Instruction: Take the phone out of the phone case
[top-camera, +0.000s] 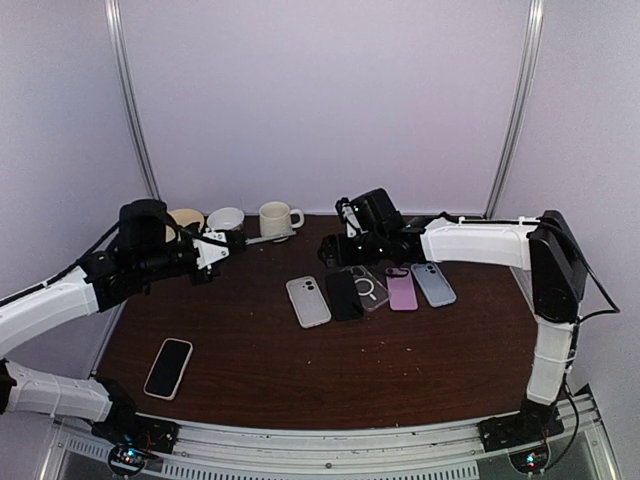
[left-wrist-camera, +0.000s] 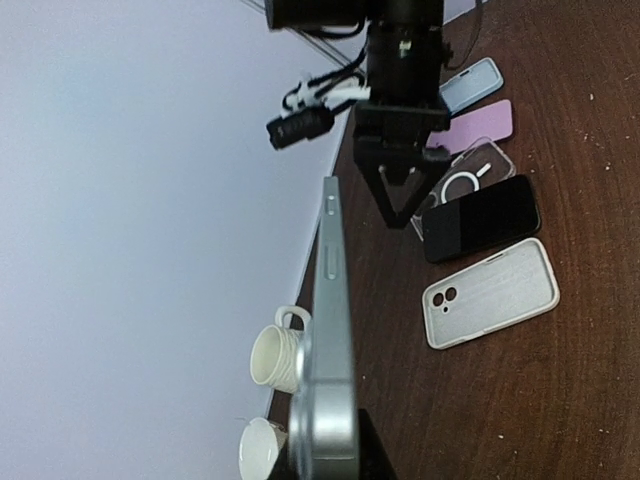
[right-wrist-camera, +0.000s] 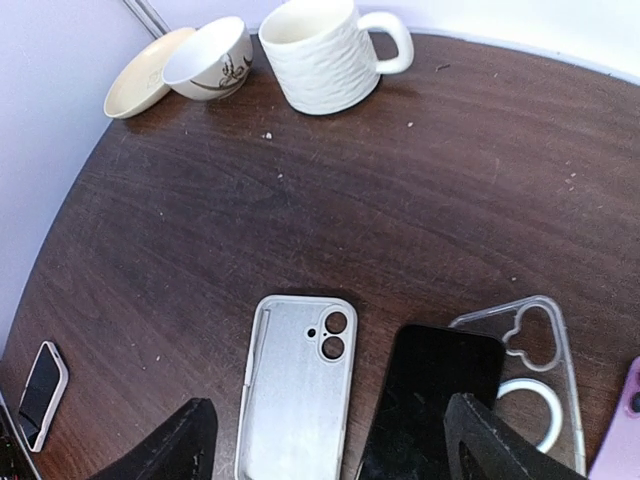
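My left gripper (top-camera: 232, 245) is shut on a silver phone (top-camera: 266, 239), held raised and seen edge-on in the left wrist view (left-wrist-camera: 330, 330). A pale phone case (top-camera: 308, 301) lies empty on the table, cavity up in the left wrist view (left-wrist-camera: 489, 293). Right of it a black phone (top-camera: 344, 297) lies beside a clear case (right-wrist-camera: 565, 390). My right gripper (top-camera: 330, 252) hangs open above these, nothing between its fingers.
A white phone (top-camera: 168, 368) lies at the front left. Pink (top-camera: 402, 290) and blue cases (top-camera: 434, 285) lie to the right. A mug (top-camera: 276, 221), bowl (top-camera: 225, 219) and plate stand at the back. The front middle is clear.
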